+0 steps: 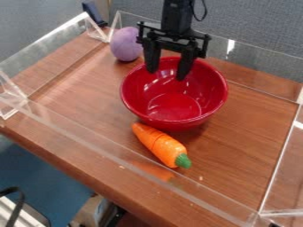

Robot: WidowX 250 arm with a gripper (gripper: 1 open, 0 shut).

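A black gripper (pixel 167 64) hangs from the top centre, its two fingers spread apart over the back part of a red bowl (pixel 174 99), with nothing seen between them. An orange toy carrot (pixel 159 144) with a green top lies in front of the bowl, toward the near side. A purple round object (pixel 126 44), perhaps an eggplant, sits behind and left of the bowl, beside the gripper.
Clear low walls edge the wooden table (pixel 77 93). The table is otherwise bare at left and at right of the bowl. A blue floor and some items show beyond the near left edge.
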